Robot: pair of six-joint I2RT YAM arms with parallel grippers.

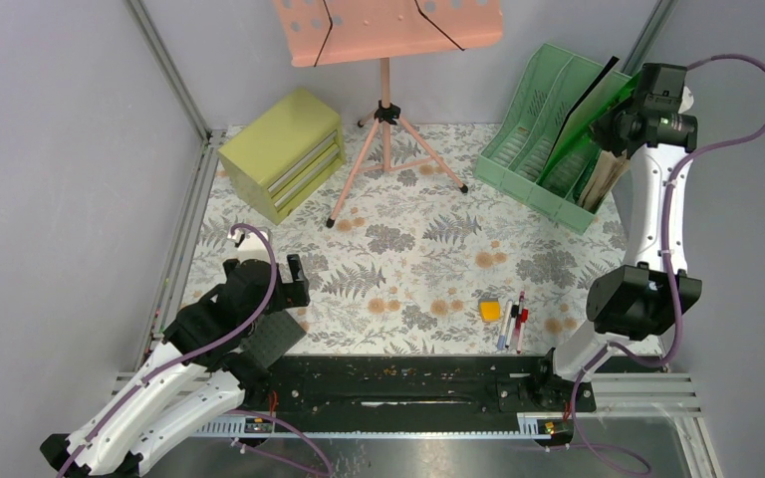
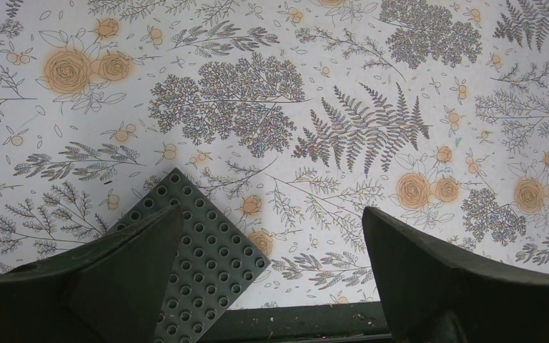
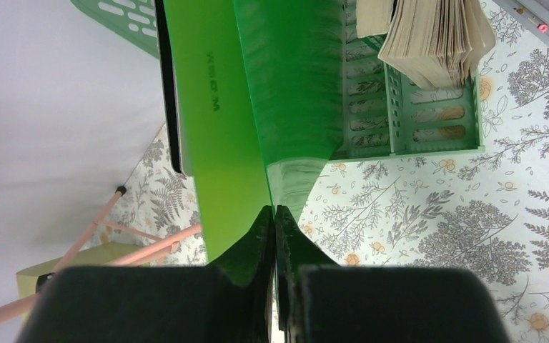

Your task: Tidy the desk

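My right gripper is shut on the edge of a thin green folder [image 3: 289, 78], whose film runs down between the fingertips. The folder stands in the green file rack [image 1: 530, 189] at the back right, beside a flat black-edged item [image 1: 592, 92]. A thick wad of paper or a book [image 3: 436, 39] fills the compartment to its right. Over the front left of the desk, my left gripper is open and empty, with a dark studded plate [image 2: 204, 264] partly hidden behind its left finger.
A yellow-green drawer box [image 1: 284, 149] stands back left, and a pink music stand [image 1: 386, 139] rises at the back middle. Several pens [image 1: 514, 324] and a yellow block [image 1: 489, 311] lie front right. The desk's middle is clear.
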